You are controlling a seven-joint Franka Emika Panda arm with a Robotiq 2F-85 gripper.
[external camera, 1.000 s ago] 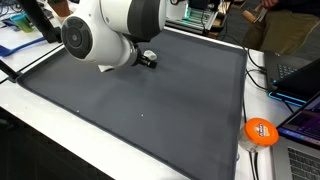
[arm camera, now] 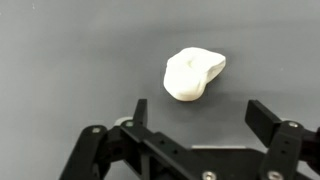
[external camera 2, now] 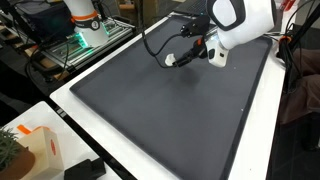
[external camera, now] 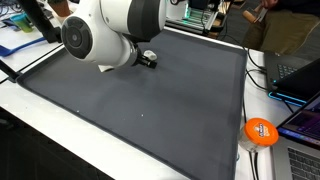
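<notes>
A small, smooth white lump [arm camera: 192, 73] rests on the dark grey mat, just beyond the fingertips in the wrist view. My gripper is open, its two black fingers wide apart and nothing between them. In exterior view 1 the white lump [external camera: 150, 55] shows right beside the gripper, which is low over the mat. From the other side, exterior view 2 has the lump [external camera 2: 170, 60] close to the black gripper, partly behind it. What the lump is made of cannot be told.
Most of the dark mat [external camera: 150, 110] is bare. An orange-lidded container [external camera: 260, 133] and laptops [external camera: 300, 115] stand past its right edge. In exterior view 2, a potted plant [external camera 2: 14, 158] and a white-and-orange item [external camera 2: 42, 150] sit at the near left.
</notes>
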